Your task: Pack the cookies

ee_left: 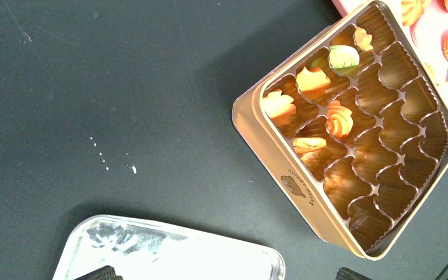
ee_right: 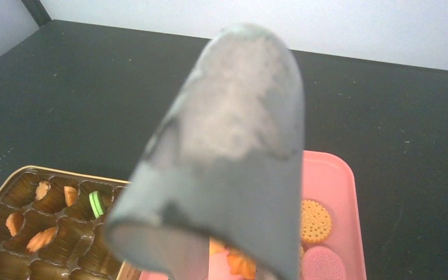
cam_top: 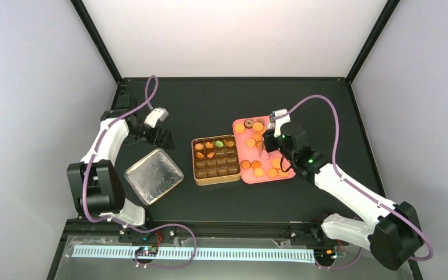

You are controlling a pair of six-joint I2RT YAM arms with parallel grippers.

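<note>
A gold tin [cam_top: 216, 181] with a brown divided insert [ee_left: 385, 140] holds several cookies, mostly orange and one green [ee_left: 343, 58], in its back compartments. Right of it, a pink tray [ee_right: 332, 181] carries more cookies, among them a round yellow one [ee_right: 314, 221] and a pink one [ee_right: 321, 265]. My right gripper [cam_top: 265, 146] hangs over this tray, holding metal tongs; their large grey, blurred bend [ee_right: 216, 163] fills the middle of the right wrist view, hiding the fingertips. My left gripper [cam_top: 163, 140] stays left of the tin, apparently open, with nothing seen between its fingers.
A silver lid [cam_top: 153, 177] lies at the front left, apart from the tin. The black table [cam_top: 198, 99] is clear behind the tin and to the right of the pink tray.
</note>
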